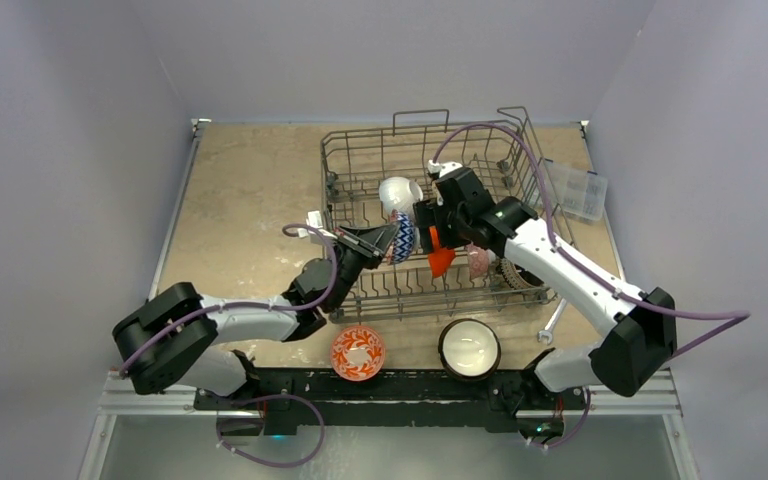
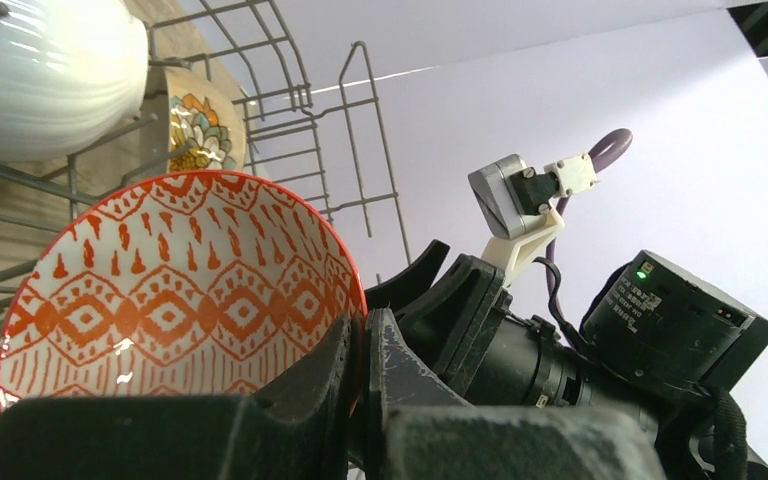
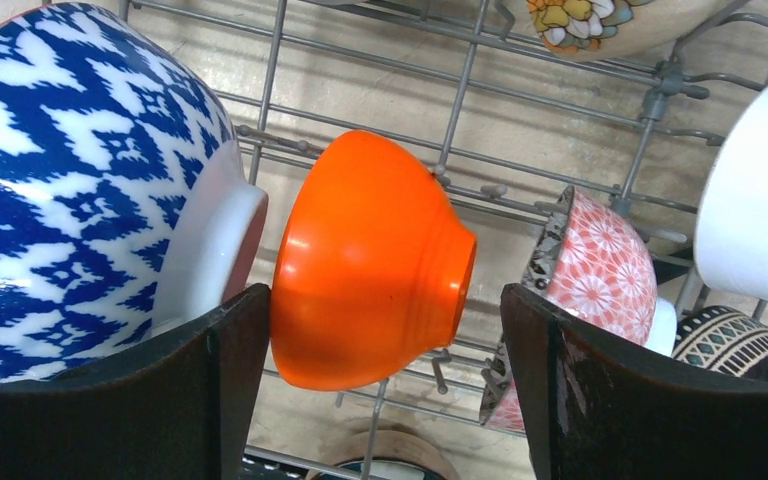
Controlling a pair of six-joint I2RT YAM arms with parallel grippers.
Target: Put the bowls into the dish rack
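Note:
My left gripper [image 1: 385,240] is shut on the rim of a blue-and-white bowl [image 1: 402,238], whose red-patterned inside [image 2: 175,290] shows in the left wrist view. That bowl hangs at the rack's [image 1: 335,310] middle left, beside an orange bowl [image 3: 370,260]. My right gripper is part open over the orange bowl, fingers either side of it. In the rack also stand a white bowl [image 1: 397,193], a pink patterned bowl [image 3: 600,270], a black patterned bowl [image 3: 735,340] and a flowered bowl [image 2: 205,130].
An orange-patterned bowl [image 1: 357,352] and a dark-rimmed white bowl [image 1: 469,347] lie on the floor in front of the rack. A wrench [image 1: 550,325] and a clear plastic box [image 1: 580,190] are at the right. The left floor is clear.

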